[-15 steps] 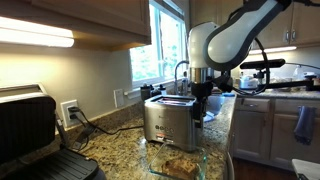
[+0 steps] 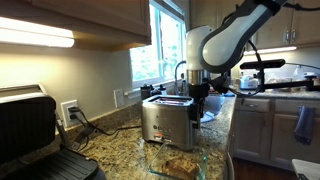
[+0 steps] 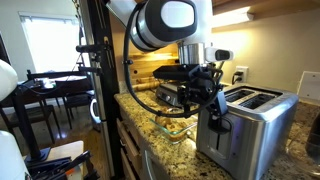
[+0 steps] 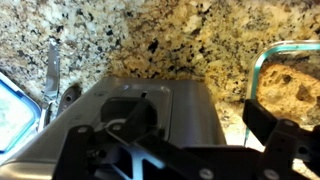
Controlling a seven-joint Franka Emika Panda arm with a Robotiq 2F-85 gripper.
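Note:
A silver two-slot toaster (image 2: 168, 126) stands on the granite counter. Exterior view 2 shows its slots (image 3: 252, 99) and the end with the lever close to the camera. My black gripper (image 2: 199, 104) is at that lever end, low against or just in front of it; contact cannot be made out. In the wrist view the gripper is open, one finger over the toaster's edge and the other near a glass dish (image 4: 254, 75). Nothing visible sits between the fingers. Brown bread (image 4: 288, 95) lies in the dish. The lever is largely hidden by the gripper.
A dark open appliance (image 2: 30, 125) sits at the near left of the counter. A knife (image 4: 53, 70) and a blue-edged container (image 4: 12, 115) lie on the toaster's other side. A wall outlet (image 2: 71, 112) has cords plugged in. Bare granite (image 4: 190, 35) lies beyond the toaster.
The arm's upper part has shifted slightly, while the gripper stays by the toaster's end. The toaster and the dish with bread look unmoved.

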